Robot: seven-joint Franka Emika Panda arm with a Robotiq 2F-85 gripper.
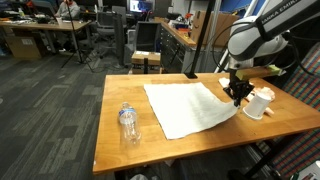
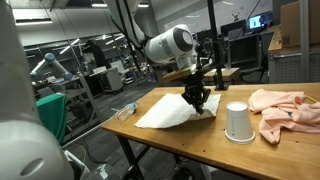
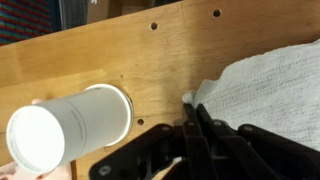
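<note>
A white cloth (image 1: 185, 108) lies mostly flat on the wooden table, with one corner lifted. That raised corner is pinched by my gripper, which is shut on it; in the wrist view the cloth (image 3: 265, 98) spreads to the right from the fingertips. From the second exterior view, the cloth (image 2: 170, 110) rises toward the gripper (image 2: 197, 110) just above the tabletop.
A white cup-like container (image 3: 70, 128) stands close beside the gripper. Beyond it lies a pink cloth (image 2: 280, 112). A clear bottle (image 1: 128, 122) is at the table's left side. The back left of the tabletop (image 1: 115, 95) is bare.
</note>
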